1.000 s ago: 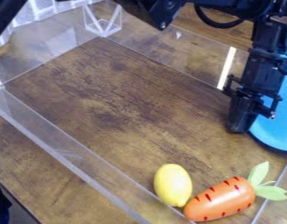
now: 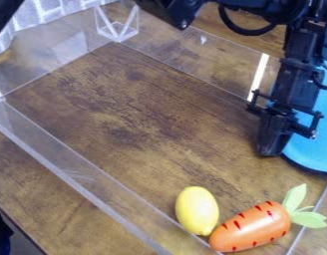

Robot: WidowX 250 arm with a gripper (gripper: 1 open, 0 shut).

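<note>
My black gripper (image 2: 273,139) is low at the right of the camera view, its tip down by the edge of a blue round object (image 2: 313,151), probably a plate, that it partly hides. The gripper looks shut, and nothing shows between its fingers. A yellow lemon (image 2: 197,210) and an orange toy carrot (image 2: 249,228) with pale green leaves lie together at the bottom right, apart from the gripper.
Clear plastic walls (image 2: 73,171) surround the wooden surface (image 2: 127,115). A small clear corner piece (image 2: 116,28) stands at the back left. The middle and left of the floor are free.
</note>
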